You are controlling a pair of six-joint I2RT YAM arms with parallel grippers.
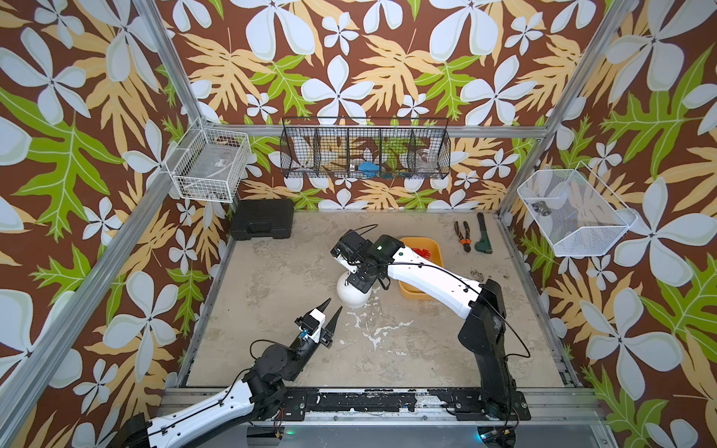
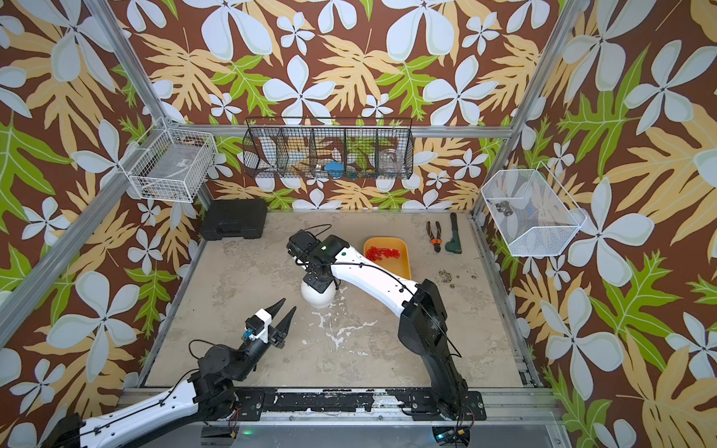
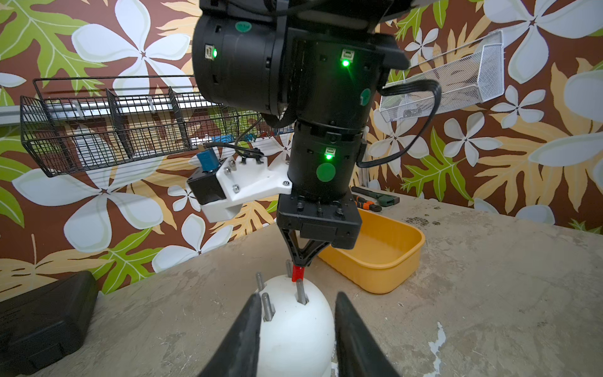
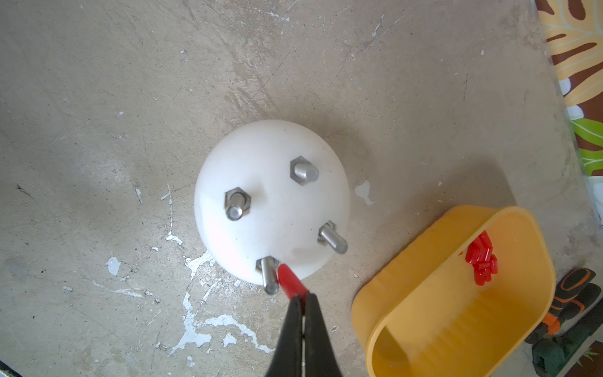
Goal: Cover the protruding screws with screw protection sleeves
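A white dome [image 3: 295,339] with several upright bolts [image 4: 236,207] sits mid-table. My right gripper hangs over it, shut on a red sleeve [image 4: 290,281], which is beside one bolt [image 4: 270,276] at the dome's edge. My left gripper [image 1: 333,306] stands open, low at the front left of the dome, with its fingertips pointing at it and nothing visibly held.
A yellow bin [image 4: 389,301] with red sleeves [image 4: 482,260] lies right of the dome. A black case [image 1: 261,218], pliers [image 1: 463,235] and a green tool [image 1: 482,239] lie at the back. Wire baskets hang on the frame.
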